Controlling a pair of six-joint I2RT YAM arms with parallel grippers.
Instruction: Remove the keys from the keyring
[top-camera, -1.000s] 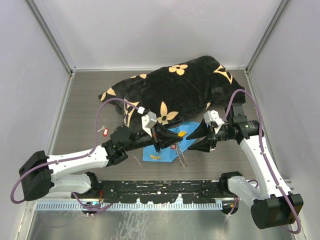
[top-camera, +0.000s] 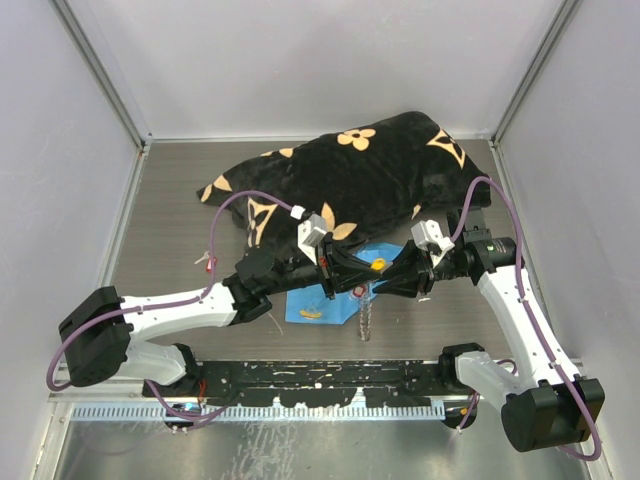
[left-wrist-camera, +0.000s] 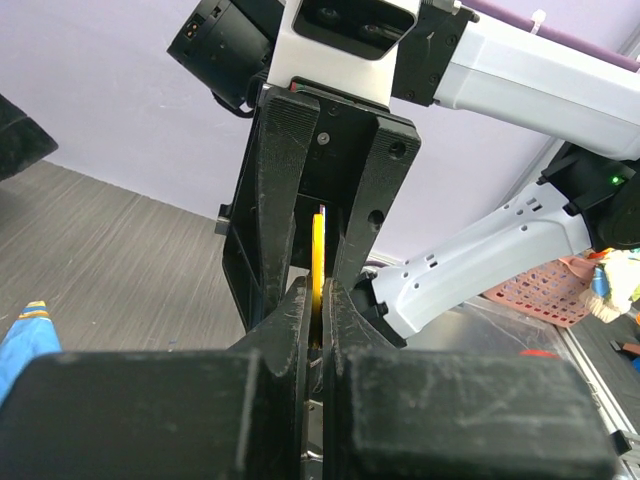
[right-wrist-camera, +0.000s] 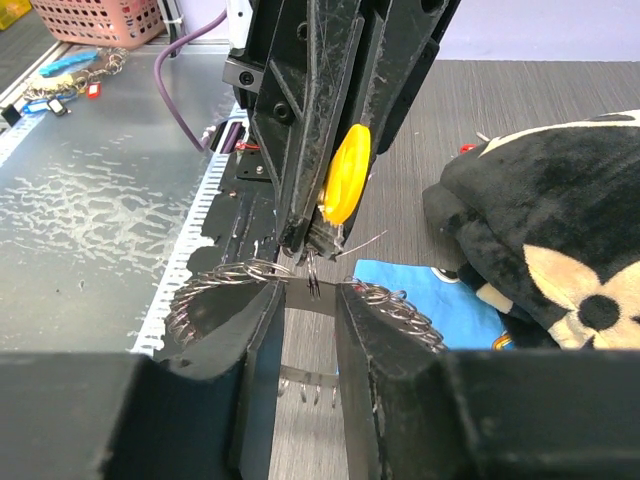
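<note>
A yellow plastic piece of the keyring sits at the tips of my left gripper, which is shut on it. In the left wrist view it shows edge-on as a thin yellow strip between the fingers. Metal rings and a chain hang below it. My right gripper faces my left one closely, its fingers somewhat apart, with rings seen just beyond and between their tips. Whether it touches them I cannot tell.
A blue cloth lies beneath the grippers. A dark flowered blanket fills the back of the table. A small red item lies at the left, where the wood surface is mostly bare.
My left gripper has moved right, toward my right gripper, with the yellow piece and its hanging chain. The right arm has barely moved.
</note>
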